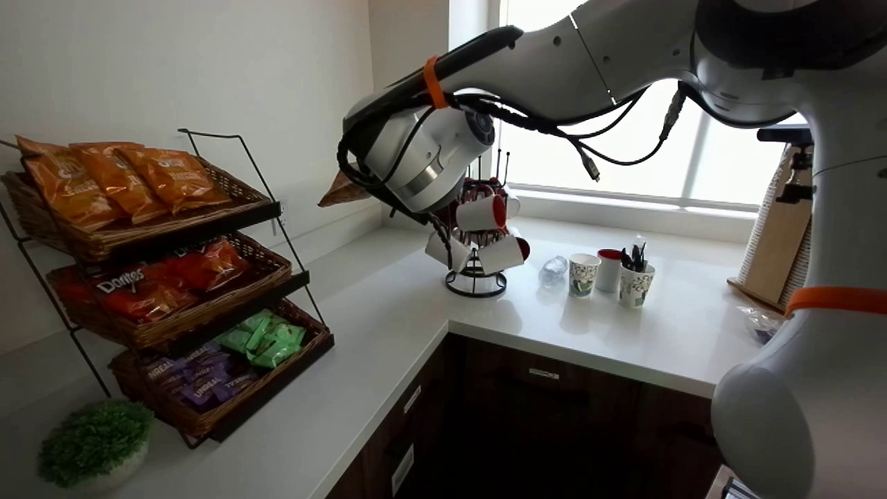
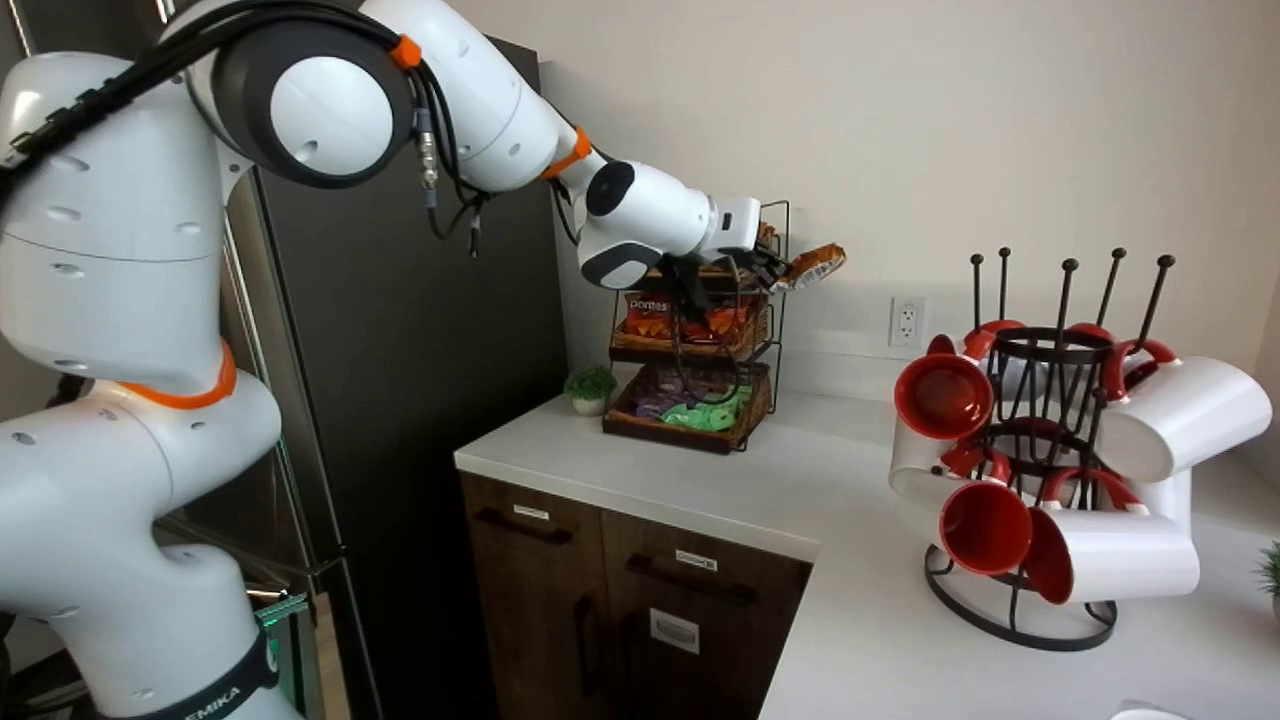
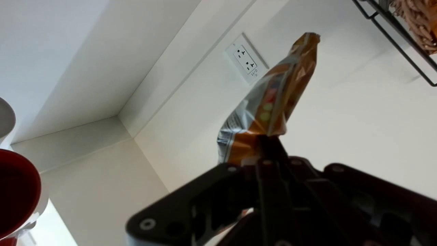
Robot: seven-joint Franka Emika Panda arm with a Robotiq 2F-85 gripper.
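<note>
An orange snack bag (image 3: pixel 272 102) hangs from my gripper, whose fingers are pinched shut on its edge in the wrist view. Exterior view 1 shows part of the bag (image 1: pixel 342 191) poking out left of the arm's end; the fingers there are hidden behind the wrist. In exterior view 2 the bag (image 2: pixel 813 266) is held in the air near the upper level of the snack rack, with the gripper (image 2: pixel 774 274) at its left end.
A tiered rack (image 1: pixel 291 283) holds orange bags (image 1: pixel 170 179), Doritos bags (image 1: pixel 137 291), and purple and green packs in baskets. Red-and-white mugs hang on a stand (image 2: pixel 1020 630). Paper cups (image 1: pixel 583 274) stand by the window. The counter (image 1: pixel 374 312) between rack and mug stand is clear.
</note>
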